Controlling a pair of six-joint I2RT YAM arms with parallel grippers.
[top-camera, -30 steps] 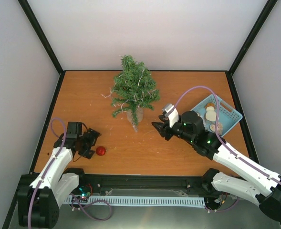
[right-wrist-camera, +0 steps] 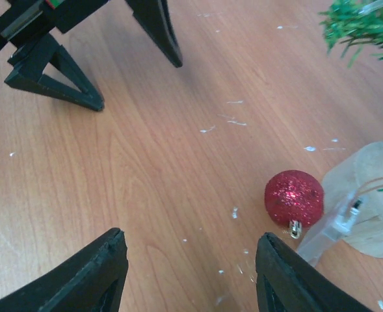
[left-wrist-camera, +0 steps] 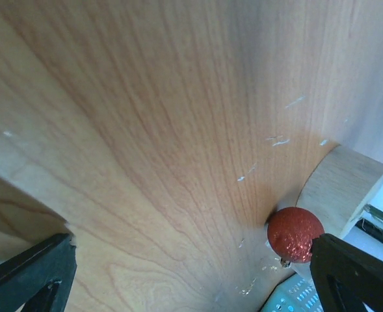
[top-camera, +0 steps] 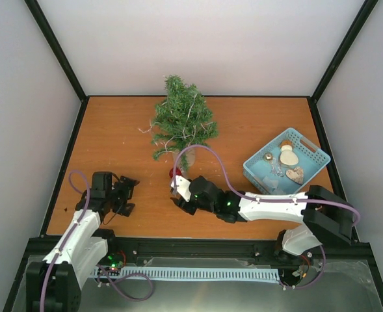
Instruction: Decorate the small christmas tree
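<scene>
The small Christmas tree [top-camera: 181, 120] stands at the back middle in a translucent base [right-wrist-camera: 367, 227]. A red glitter ball ornament with a silver cap rests on the table beside that base; in the left wrist view the ornament [left-wrist-camera: 294, 231] appears in front of a pale block. My right gripper [top-camera: 181, 198] is open at the tree's front, near the ornament, which lies beyond its fingertips in the right wrist view. My left gripper [top-camera: 131, 195] is open at the left front, nothing between its fingers.
A light blue basket [top-camera: 256, 166] on the right holds several ornaments, including a heart-shaped one and pale pieces. The table's left and back areas [top-camera: 113, 123] are otherwise clear. Dark frame edges and walls enclose the table.
The red ornament has moved right from beside my left gripper to the tree's base. My right arm has swung left toward it. The left gripper has shifted only slightly.
</scene>
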